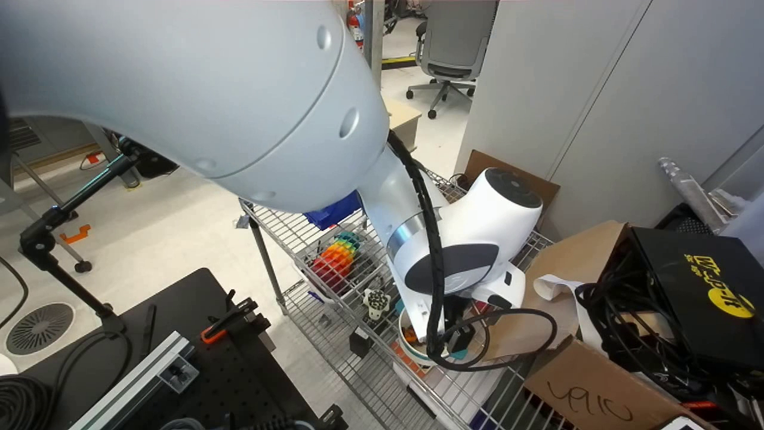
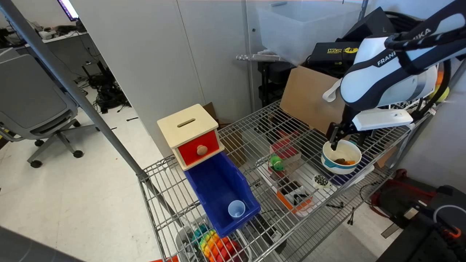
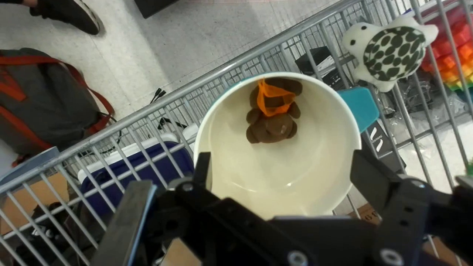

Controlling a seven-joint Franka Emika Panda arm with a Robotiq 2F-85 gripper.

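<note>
Below my gripper a white pot with teal handles stands on the wire shelf. Inside it, against the wall far from my gripper, lies a small brown bear with an orange ribbon. The fingers are open, their dark fingers reaching to either side of the pot's near part, with nothing held between them. Whether they touch the rim I cannot tell. In exterior view 2 the gripper hangs at the pot's back-left side, and part of the bear shows inside.
A turtle toy sits near one pot handle. Farther along the shelf stand a blue bin holding a light blue cup, and a wooden box with a red drawer. A cardboard flap rises behind the pot.
</note>
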